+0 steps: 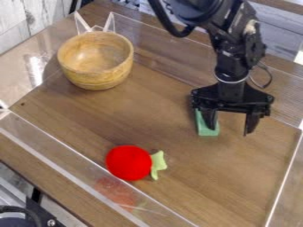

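Observation:
My black gripper [229, 114] hangs over the right half of the wooden table, its fingers spread open, the left one above a small green object [206, 128], which is partly hidden behind it. Whether the fingers touch it is not clear. A red round object with a pale green leafy top [129, 162] lies at the lower middle. A wooden bowl [95, 62] stands at the upper left.
The table [106, 120] is bare between the bowl, the red object and the gripper. Raised edges run along the lower left and the right, and a pale wall is at the top left.

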